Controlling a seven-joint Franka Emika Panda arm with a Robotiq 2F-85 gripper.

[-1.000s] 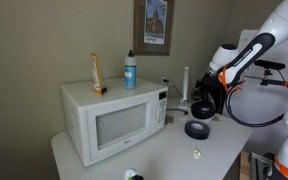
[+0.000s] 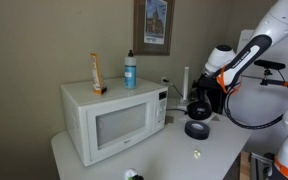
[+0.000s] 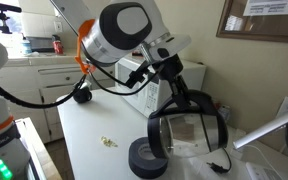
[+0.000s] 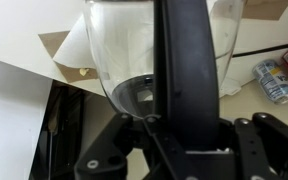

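A glass pot with black trim (image 3: 188, 132) is under my gripper (image 3: 176, 98) in exterior view 2. From close above, the wrist view looks down along its broad black handle (image 4: 187, 60) and into the clear glass (image 4: 129, 45). The handle runs down between my fingers, and my gripper (image 2: 208, 84) appears shut on it. The fingertips themselves are mostly hidden behind the handle. A round black object (image 3: 147, 158) lies on the table beside the pot. Whether the pot touches the table cannot be told.
A white microwave (image 2: 121, 122) fills the middle of the table, with a blue bottle (image 2: 130, 70) and an orange-white bottle (image 2: 97, 72) on top. Small yellowish bits (image 3: 108, 141) lie near the front. Cans (image 4: 275, 82) show at the wrist view's right.
My gripper has shifted slightly left and down in exterior view 1, and the black pot seems to move a little left along with it. The microwave and the other things stay put.
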